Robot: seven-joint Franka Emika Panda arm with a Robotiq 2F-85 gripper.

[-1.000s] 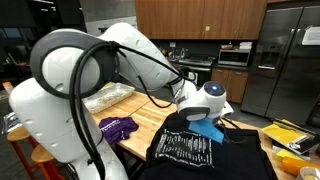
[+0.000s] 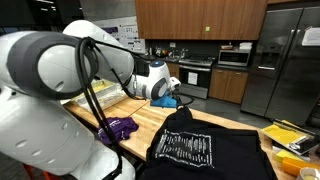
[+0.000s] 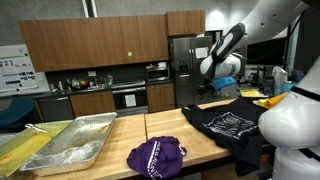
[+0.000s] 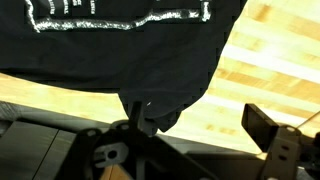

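Note:
A black cloth garment with white printed marks lies spread on the wooden table; exterior view 1 shows its dark body (image 2: pixel 190 148) right of the arm. In the wrist view, the black cloth (image 4: pixel 130 55) fills the upper left, and one narrow part reaches down toward the table edge. My gripper is open, its fingers wide apart with that cloth part and bare wood in the space between them. Exterior view 1 has the gripper (image 2: pixel 172 101) over the table at the cloth's far left. In exterior view 2 the arm's wrist stands above the cloth (image 3: pixel 228 120).
A bunched purple cloth (image 2: pixel 117 130) lies on the table's left. Behind it stands a foil-like tray (image 3: pixel 75 140). Yellow items (image 2: pixel 288 135) sit at the right end. Bare wood (image 3: pixel 125 135) shows between the tray and the black cloth.
In exterior view 1 the arm has swung left, from above the black cloth's middle to its far left side. The black cloth and the purple cloth look unmoved.

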